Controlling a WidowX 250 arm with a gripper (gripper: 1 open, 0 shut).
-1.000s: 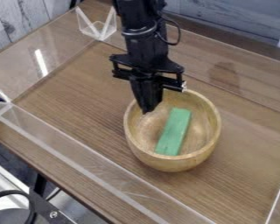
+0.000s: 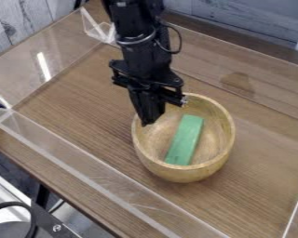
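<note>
My black gripper point(image 2: 146, 113) hangs over the upper left rim of a round tan bowl point(image 2: 209, 164), its fingertips low near that rim. The fingers look shut, with nothing visible between them. A green bar-shaped object point(image 2: 184, 139) lies lengthwise inside the bowl, to the right of the gripper and apart from it. Whether the fingertips touch the bowl cannot be told.
The bowl stands on a wooden table point(image 2: 72, 130), with free room to its left and behind on the right. Clear plastic strips run along parts of the table's edges. A black cable point(image 2: 30, 212) curves at the lower left.
The arm and gripper have shifted slightly to the left and changed angle a little. The bowl and green object look nearly unmoved.
</note>
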